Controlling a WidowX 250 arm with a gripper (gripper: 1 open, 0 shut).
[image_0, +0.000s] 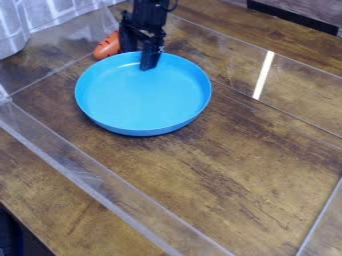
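Observation:
A wide blue plate (142, 100) rests on the wooden table. Behind it, at the top centre, the black gripper (143, 45) hangs low at the plate's far rim. An orange carrot-like object (107, 45) lies just left of the gripper, beyond the plate. The fingers are dark and small here, so I cannot tell whether they are open or shut, or what is between them.
Bare wood (227, 190) fills the front and right of the table. Clear transparent edging runs along the left and right sides, and a whitish plastic sheet or cloth (27, 25) is at the top left.

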